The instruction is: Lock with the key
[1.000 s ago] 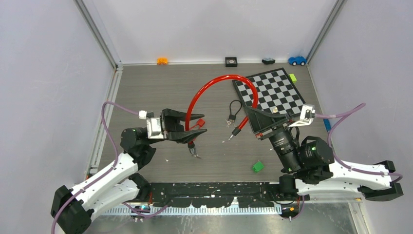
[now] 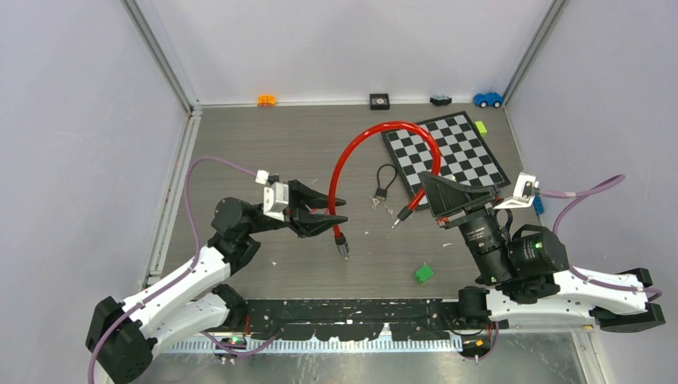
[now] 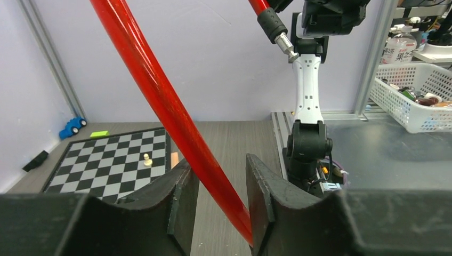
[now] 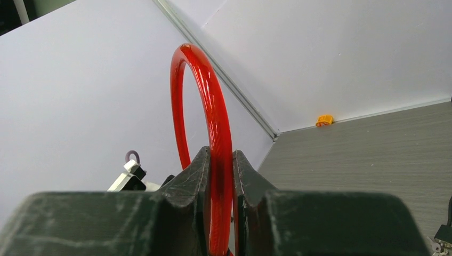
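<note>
A thick red cable lock [image 2: 384,126] arches between my grippers, its two metal-tipped ends hanging apart, one below my left gripper [image 2: 341,210], the other end [image 3: 282,42] below my right gripper. My right gripper is shut on the red cable. My left gripper's fingers are part open around the other leg of the cable, which slants between them in the left wrist view; whether they grip it is unclear. A small black cable loop with keys [image 2: 380,192] lies on the table between the grippers.
A chessboard [image 2: 446,148] lies at back right. Small items line the back edge, including an orange piece [image 2: 266,100] and a blue car [image 2: 488,99]. A green block [image 2: 424,273] is at front right. The left and middle table are mostly bare.
My left gripper has moved rightward with the cable's left leg. My right gripper, still on the cable, has moved right over the last second.
</note>
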